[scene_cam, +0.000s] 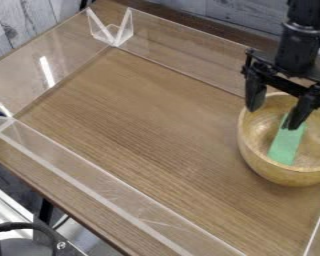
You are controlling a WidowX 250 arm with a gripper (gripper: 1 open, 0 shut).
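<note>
My gripper (282, 96) hangs open at the right, its black fingers reaching down over the far rim of a wooden bowl (256, 167). Inside the bowl lies a green oblong object (283, 147), below the fingers. Nothing shows between the fingers.
The wooden tabletop (136, 120) is mostly clear to the left and front. Clear plastic walls run along it. A small clear V-shaped plastic piece (111, 30) is at the back left. Dark cables and hardware sit at the bottom left corner.
</note>
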